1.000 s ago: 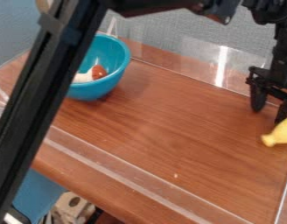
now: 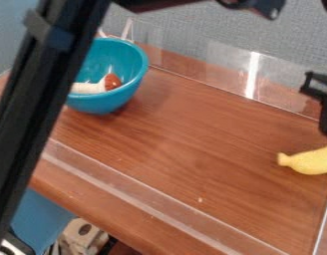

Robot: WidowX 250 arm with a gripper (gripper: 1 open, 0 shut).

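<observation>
A yellow object (image 2: 307,160), shaped like a banana or squash, lies on the wooden surface at the right edge. My gripper (image 2: 325,110) is only partly in view at the right edge, above the yellow object and apart from it; the frame cuts it off, so its fingers cannot be made out. A teal bowl (image 2: 108,98) at the back left holds a white item and a reddish item.
The wooden table (image 2: 179,169) is clear in its middle. A clear barrier (image 2: 233,75) runs along the back. The black arm structure crosses the left and top of the view.
My gripper has moved right and up, largely out of frame. The yellow object now lies a little further left, more level, with its tip near the table's middle right.
</observation>
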